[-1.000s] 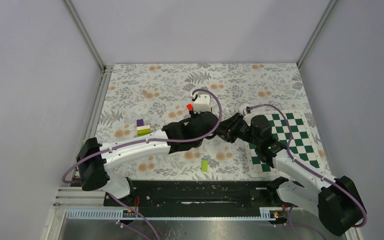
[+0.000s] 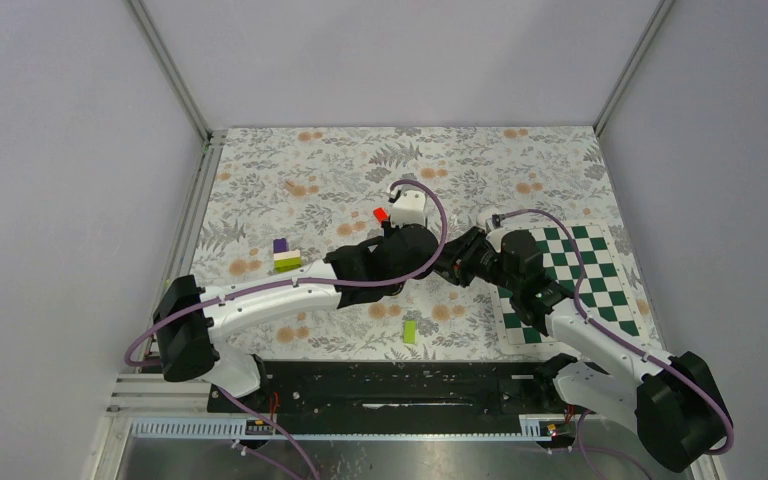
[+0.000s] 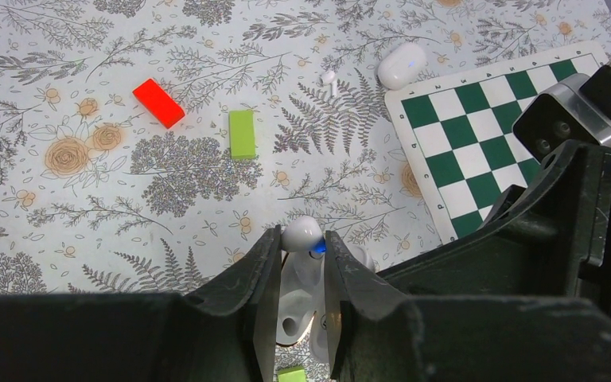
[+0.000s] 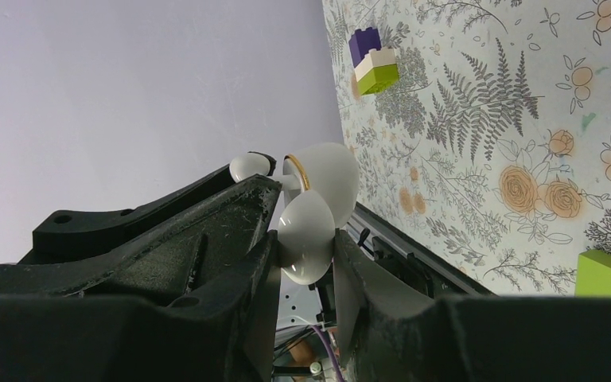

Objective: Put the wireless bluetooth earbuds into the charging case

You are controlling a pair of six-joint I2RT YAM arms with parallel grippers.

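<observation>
My two grippers meet at the middle of the table. In the left wrist view my left gripper is shut on a white earbud (image 3: 301, 233), held over the open charging case (image 3: 295, 305). My right gripper is shut on the white case, whose rounded end (image 4: 305, 219) sits between its fingers in the right wrist view, beside the left gripper. Another earbud (image 3: 329, 79) lies on the table beside a white oval object (image 3: 402, 65). The left fingers hide part of the case; I cannot tell whether the held earbud is seated.
Red (image 3: 157, 103) and green (image 3: 242, 134) blocks, a stack of purple, cream and green blocks (image 4: 374, 68), and a checkered board (image 3: 455, 151) lie around the grippers. The back of the table is mostly clear.
In the top view my left gripper has shifted very slightly to the right. The right arm shows almost no movement.
</observation>
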